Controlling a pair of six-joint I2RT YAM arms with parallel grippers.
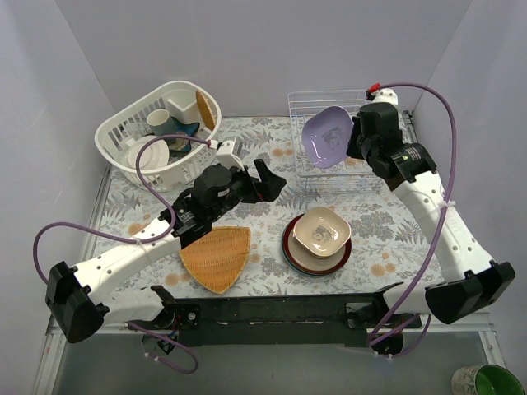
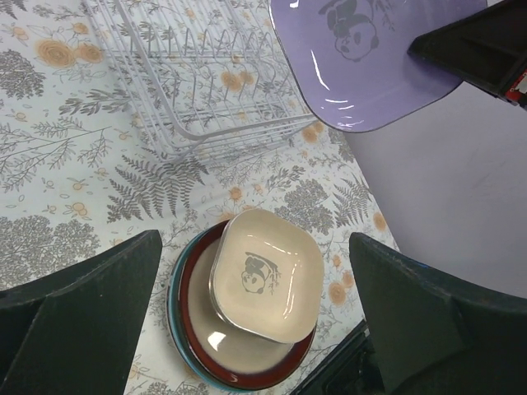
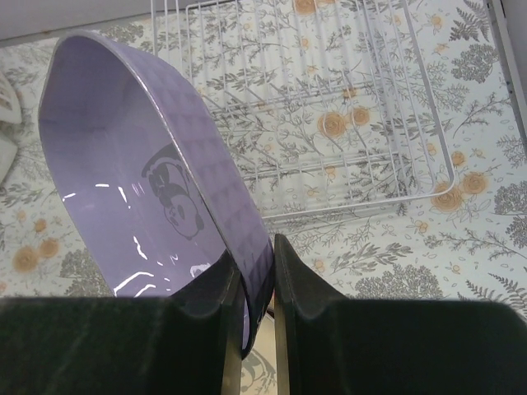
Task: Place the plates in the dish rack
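Note:
A purple panda plate (image 1: 327, 137) hangs over the white wire dish rack (image 1: 314, 100), its rim pinched by my right gripper, which is shut on it. The right wrist view shows the plate (image 3: 123, 164) steeply tilted, left of the rack's empty slots (image 3: 313, 123). My left gripper (image 1: 278, 183) stands open over the cloth, left of the rack's front, with nothing between its fingers. A cream square plate (image 1: 322, 231) tops a stack near the front edge; under it lie a beige plate (image 2: 206, 317) and a dark red plate (image 1: 290, 250).
A white basket (image 1: 107, 132) with cups, white dishes and a wooden-looking item stands at the back left. A woven orange mat (image 1: 216, 257) lies at the front left. Walls close in at the sides and back. A green cup (image 1: 494, 380) sits at the lower right.

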